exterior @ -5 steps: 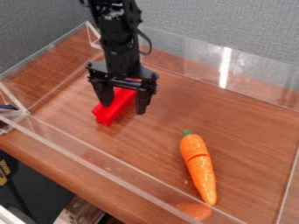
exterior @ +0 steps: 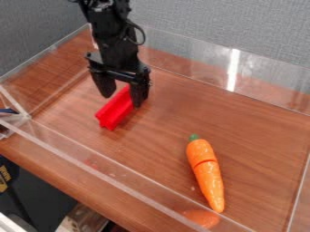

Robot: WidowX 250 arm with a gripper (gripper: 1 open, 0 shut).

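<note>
My black gripper (exterior: 121,83) is open above a red block (exterior: 114,111), its two fingers spread either side over the block's upper end, with nothing clearly held between them. The red block lies on the wooden table at the left middle, angled toward the back right. An orange toy carrot (exterior: 205,172) with a green top lies at the front right, apart from the block.
A clear low wall (exterior: 237,68) runs round the wooden table (exterior: 242,118). The middle and right of the table are free apart from the carrot. A dark gap lies beyond the table's front left edge.
My gripper has moved up and a little to the left, uncovering more of the red block. The block and the carrot look unmoved.
</note>
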